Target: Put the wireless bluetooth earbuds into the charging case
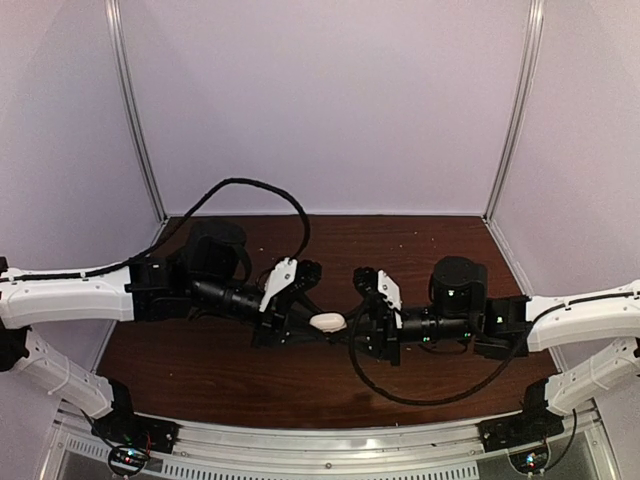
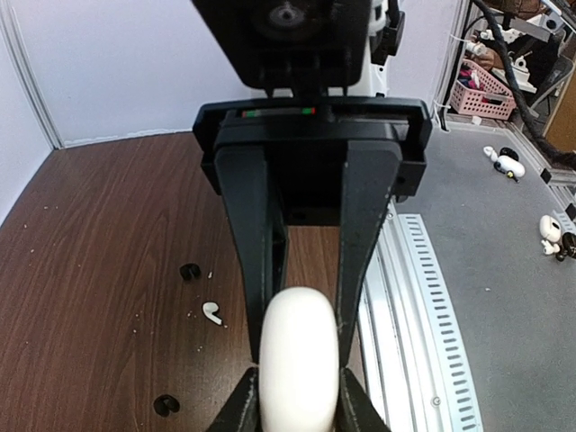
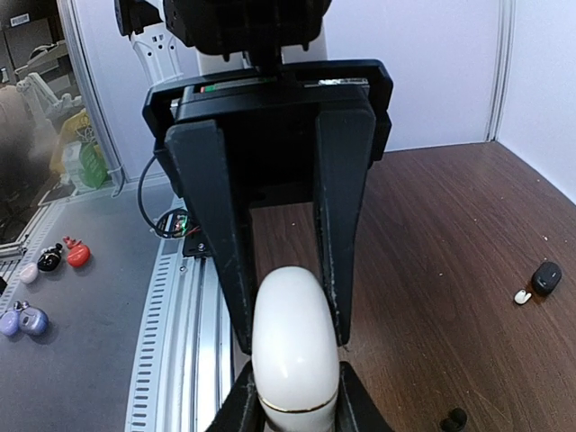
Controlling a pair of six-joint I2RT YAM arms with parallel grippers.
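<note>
The white charging case [image 1: 328, 322] is between my two grippers, which face each other at the middle. My right gripper [image 1: 352, 325] is shut on it. My left gripper [image 1: 308, 322] is round its other end; whether its fingers press on it is not clear. In the left wrist view the case [image 2: 299, 360] fills the lower middle, and in the right wrist view the case [image 3: 295, 351] shows a seam near its bottom. A small white earbud [image 2: 211, 313] lies on the wood.
Black pieces [image 2: 189, 271] lie on the table. In the right wrist view a black case [image 3: 546, 277] and a small white piece [image 3: 522, 297] lie together. Outside the work area are several other small objects.
</note>
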